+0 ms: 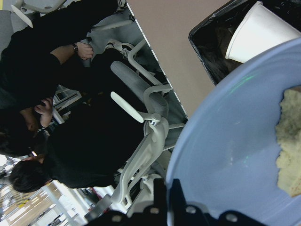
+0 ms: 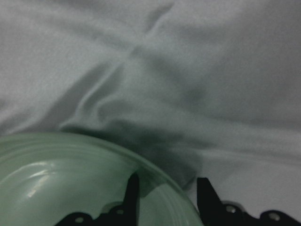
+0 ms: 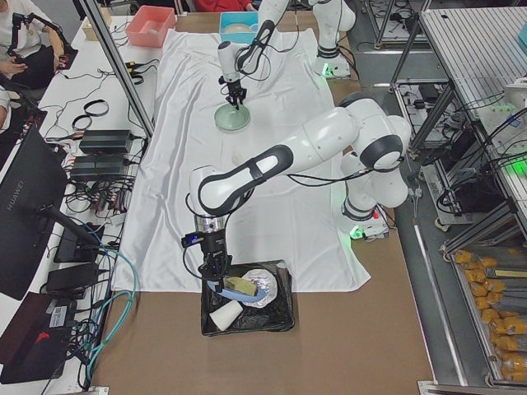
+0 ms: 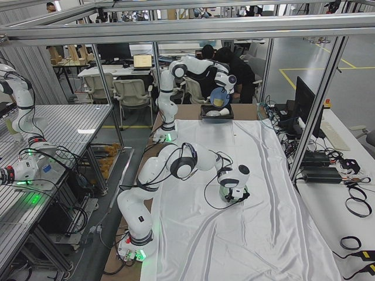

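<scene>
My left gripper (image 3: 216, 276) is shut on the rim of a blue plate (image 1: 225, 141), which carries a yellowish sponge-like piece (image 1: 289, 141) and is tilted above a black-lined bin (image 3: 276, 317). A white cup (image 3: 225, 316) and crumpled foil (image 3: 263, 276) lie in the bin. My right gripper is open at a green plate (image 2: 56, 183) on the white cloth, its fingers either side of the rim.
The white cloth (image 3: 280, 247) is mostly clear between the arms. A pink container (image 3: 151, 25) and blue container (image 3: 239, 20) stand at the far end. Two people sit beyond the bin.
</scene>
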